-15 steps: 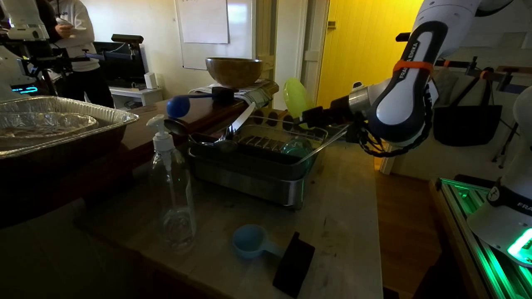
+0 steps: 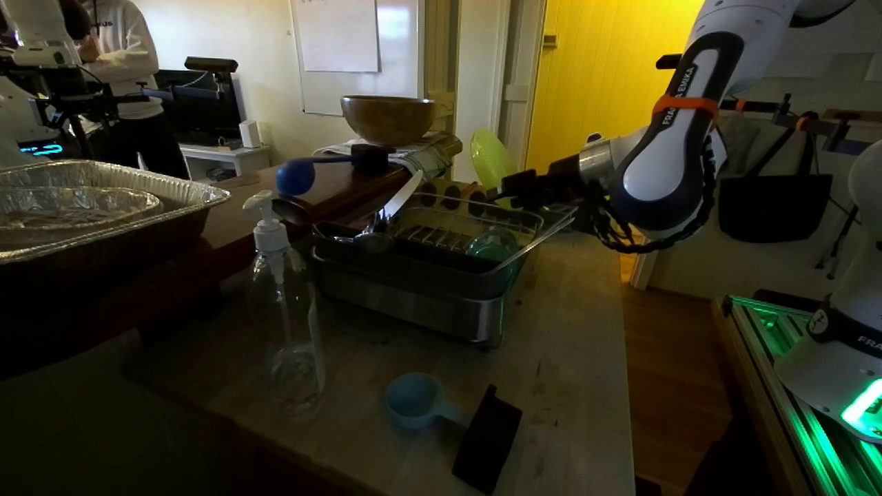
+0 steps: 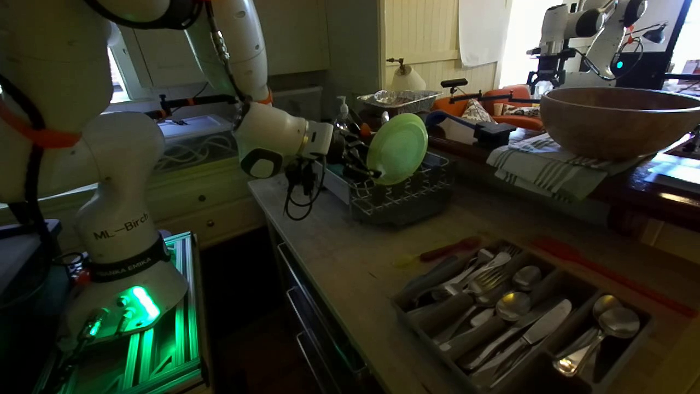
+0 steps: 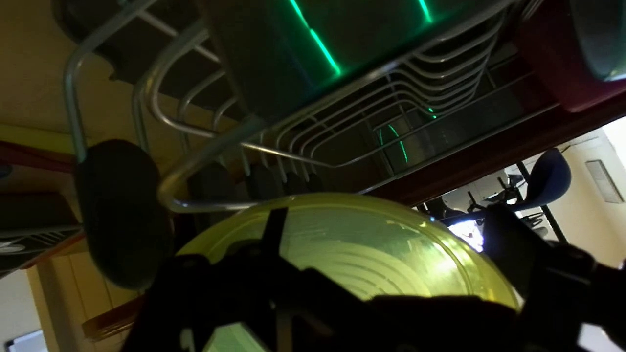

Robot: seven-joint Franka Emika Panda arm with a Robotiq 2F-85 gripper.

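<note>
A pale green-yellow plate [image 3: 397, 150] stands steeply tilted at one end of the wire dish rack [image 3: 377, 199]. In exterior view 1, my gripper [image 2: 501, 191] is at that end of the rack, close to the plate [image 2: 491, 158]. The wrist view shows the gripper open, its dark fingers [image 4: 274, 231] spaced wide apart, with the plate [image 4: 375, 258] filling the area between and just above them. Dark finger parts cover the plate's lower portion, and whether either finger touches it is unclear.
The rack's metal wires pass close to the fingers. A clear pump bottle [image 2: 287, 347] and a blue scoop [image 2: 415, 400] stand on the counter. In front of the rack in exterior view 2 lies a grey cutlery tray [image 3: 420, 323]. A wooden bowl [image 3: 613, 128] rests on striped cloth.
My gripper's fingers have shifted slightly upward beside the plate, which now shows less of its lower edge in exterior view 1. The rack and counter objects look unmoved.
</note>
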